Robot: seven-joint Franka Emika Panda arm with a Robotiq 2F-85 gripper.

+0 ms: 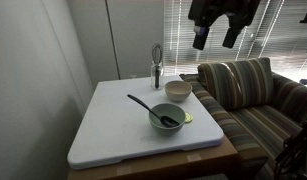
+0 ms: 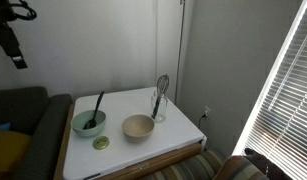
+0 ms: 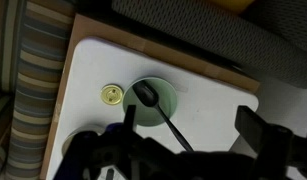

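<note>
My gripper hangs high above the white table, its two fingers wide apart with nothing between them. A pale green bowl rests on the table, and a black spoon leans in it with its handle over the rim. Close to that bowl lies a small yellow-green disc. A beige bowl stands nearby, apart from the green one; in the wrist view it is partly hidden. A clear jar holds an upright whisk.
A striped sofa borders one side of the table, and a dark couch stands by another. Walls and window blinds surround the area. Much of the tabletop is bare.
</note>
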